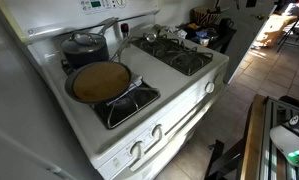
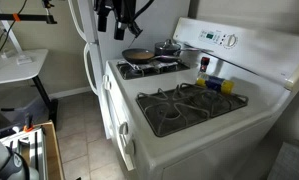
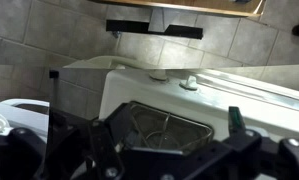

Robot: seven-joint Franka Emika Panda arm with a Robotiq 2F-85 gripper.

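A round frying pan [image 1: 101, 82] with a brown inside sits on a burner of the white stove [image 1: 179, 80]. Right behind it stands a dark lidded pot [image 1: 86, 46]; exterior view 2 also has the pan [image 2: 139, 54] and the pot [image 2: 168, 47] together on the far burners. High in that view hangs the black arm [image 2: 81, 20], above and in front of the stove. In the wrist view my gripper is open, its dark fingers wide apart with nothing seen between them. Below them lies a burner grate [image 3: 167, 128] near the stove's edge.
A dark bottle [image 2: 202, 70] and a yellow-and-blue item [image 2: 219, 85] stand at the back of the stove. The near grate [image 2: 179, 108] looks bare. Tiled floor [image 2: 81, 135] lies before the stove, with a wooden-topped table edge [image 3: 189, 4] across from it.
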